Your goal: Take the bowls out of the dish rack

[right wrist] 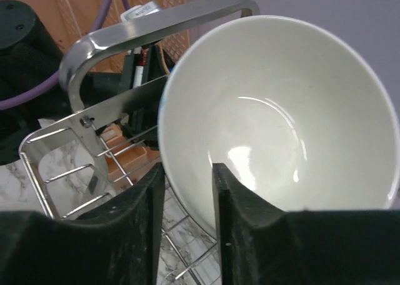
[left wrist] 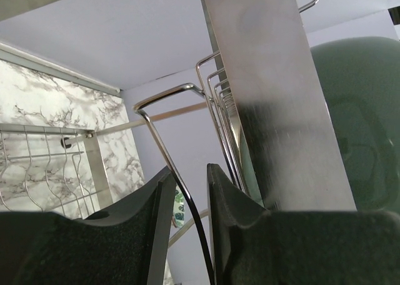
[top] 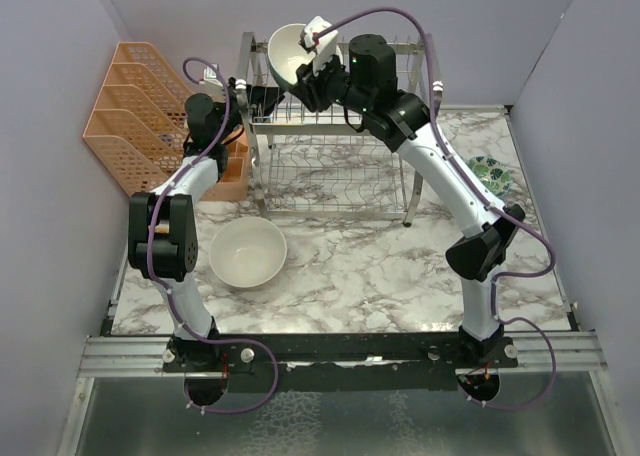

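Observation:
A white bowl [top: 290,48] with a greenish outside leans at the top left of the metal dish rack [top: 330,211]; its white inside fills much of the right wrist view. My right gripper [top: 315,86] is over it, fingers apart in front of the bowl; whether they touch it is unclear. My left gripper is part open at the rack's left end, beside a bent wire and metal bar, with the bowl's green outside [left wrist: 356,116] to the right. Another white bowl [top: 248,251] lies on the marble counter.
An orange slotted rack [top: 125,76] stands at the back left. A green patterned object [top: 492,174] lies right of the dish rack. The counter's front middle and right are clear.

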